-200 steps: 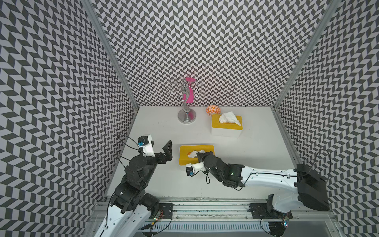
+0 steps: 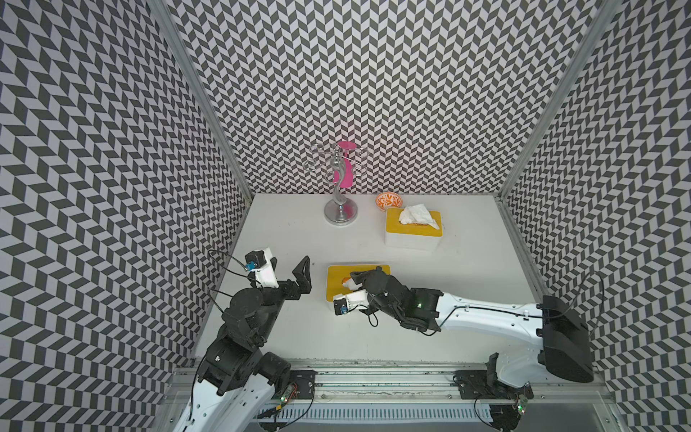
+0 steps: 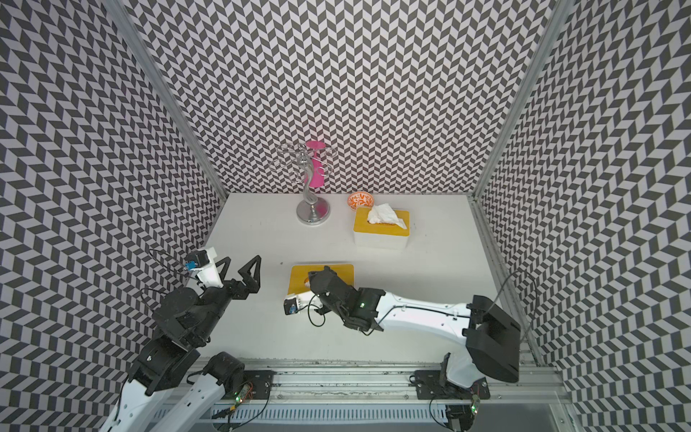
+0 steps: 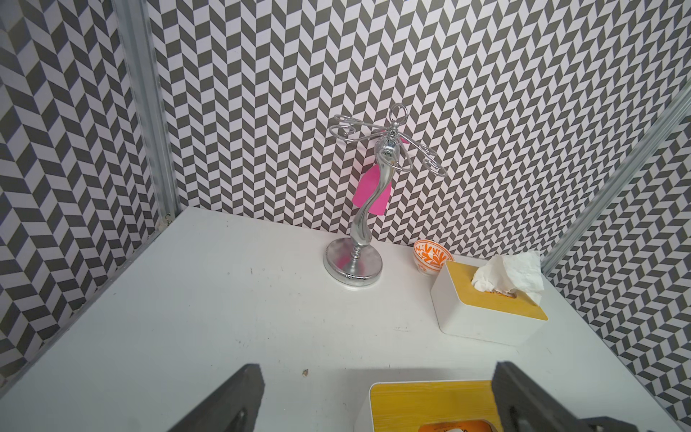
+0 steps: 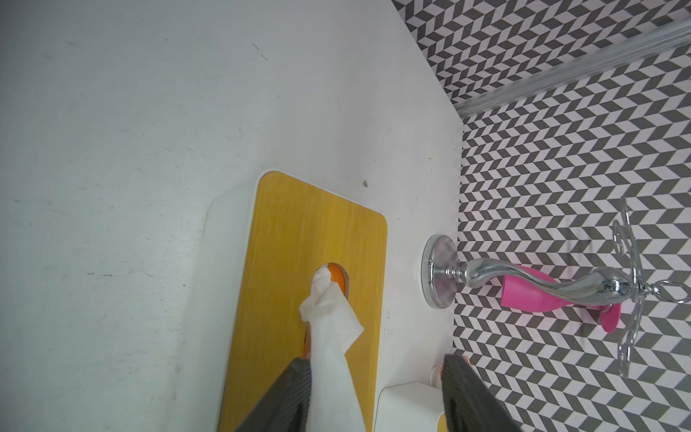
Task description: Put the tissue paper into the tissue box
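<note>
The near tissue box (image 5: 284,223), white with a yellow top, lies in the front middle. A white tissue (image 5: 333,345) lies over its oval opening, trailing toward my right gripper, which is over the box with fingers apart; whether they touch the tissue is unclear. In the top views the right arm covers much of this box. My left gripper stands open and empty above the table, left of the box.
A second box (image 2: 410,239) with a tissue (image 2: 419,214) on top stands at the back right, before an orange-patterned bowl (image 2: 388,201). A silver stand (image 2: 339,213) with a pink item is at the back. The table's left and right are clear.
My right arm has shifted slightly, lately leftward, over the near box. The left arm has moved a little to the left. The back objects are unchanged.
</note>
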